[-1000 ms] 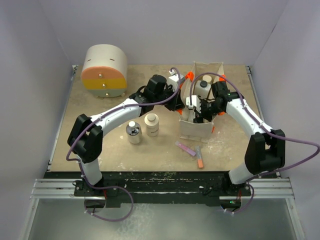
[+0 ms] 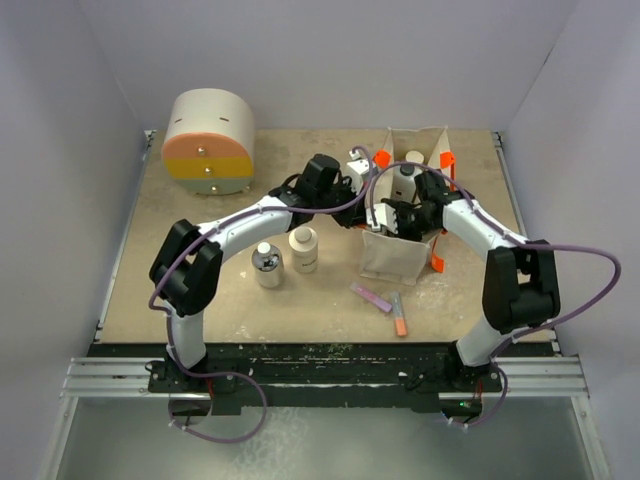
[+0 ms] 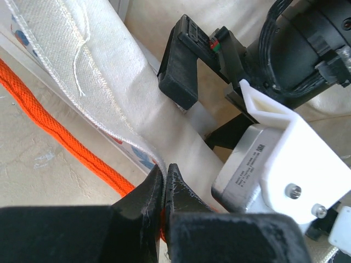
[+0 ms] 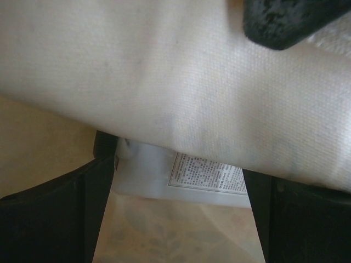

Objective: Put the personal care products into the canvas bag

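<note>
The canvas bag point(image 2: 395, 258) stands open at the centre right, bottles point(image 2: 404, 180) inside. My left gripper is shut on the bag's rim by its orange strap point(image 3: 60, 134). My right gripper is down inside the bag, its fingers spread around a flat white item with a printed label point(image 4: 205, 181), partly hidden under canvas; whether it touches the item I cannot tell. A silver-capped bottle point(image 2: 268, 265) and a cream bottle point(image 2: 304, 250) stand left of the bag. A purple tube point(image 2: 371, 296) and an orange-grey tube point(image 2: 399, 315) lie in front.
A small pastel drawer cabinet point(image 2: 208, 140) stands at the back left. The table point(image 2: 180, 260) is bare at the left and front left. Grey walls close in the sides and back.
My left gripper has moved slightly toward the bag with the rim. The right arm has shifted a little forward and down in the bag, and the bag's rim has shifted with them.
</note>
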